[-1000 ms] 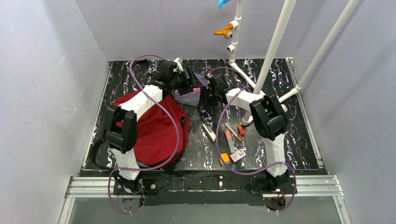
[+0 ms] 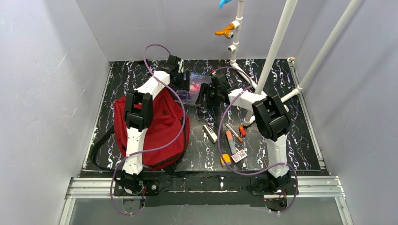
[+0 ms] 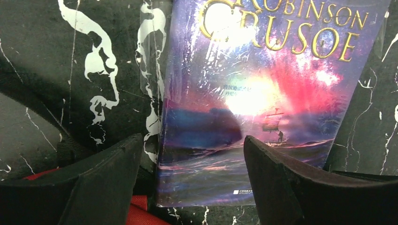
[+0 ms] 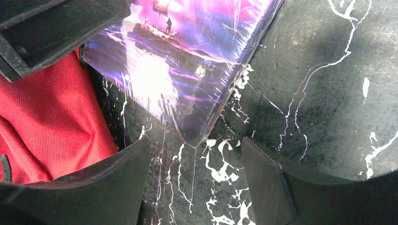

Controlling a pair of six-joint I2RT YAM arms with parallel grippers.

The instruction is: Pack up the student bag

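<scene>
A Robinson Crusoe book (image 2: 191, 95) with a purple cover lies flat on the dark marbled table near the back. My left gripper is open above the lower part of this book, its fingers spread and nothing held. Just off a lower corner of the book, my right gripper also stands open, with bare table between its fingers. The red bag (image 2: 162, 129) spreads over the left of the table, close to the book's near side. Part of the left gripper's finger (image 4: 61, 28) covers some of the book in the right wrist view.
Several small items lie right of the bag: a white-and-black object (image 2: 210, 133), a pen (image 2: 234, 132), a red item (image 2: 242, 131), a yellow item (image 2: 225, 160) and a white card-like box (image 2: 239, 156). White pipes (image 2: 277, 42) rise at the right.
My left arm has lowered toward the book and shifted left, so more of the cover shows from above. The right gripper has moved slightly; the book and bag look unmoved.
</scene>
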